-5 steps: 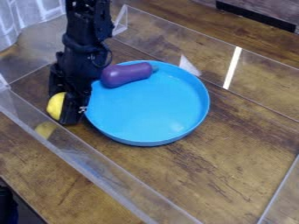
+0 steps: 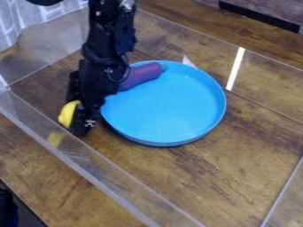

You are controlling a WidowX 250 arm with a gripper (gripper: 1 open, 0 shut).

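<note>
My black gripper (image 2: 83,105) reaches down at the left of the blue round plate (image 2: 178,111), its fingers around or just over a small yellow object (image 2: 67,114), which is partly hidden behind them. Whether the fingers hold it cannot be made out. A purple eggplant-like object (image 2: 142,74) lies at the plate's upper left rim, partly behind the arm.
A clear plastic wall crosses the lower left, close to the yellow object. The wooden table (image 2: 236,186) is clear to the right and front. A dark edge runs along the top right.
The plate, purple object and yellow object appear shifted rightward in the view, the yellow one also slightly downward. The gripper has moved with them, staying over the yellow object.
</note>
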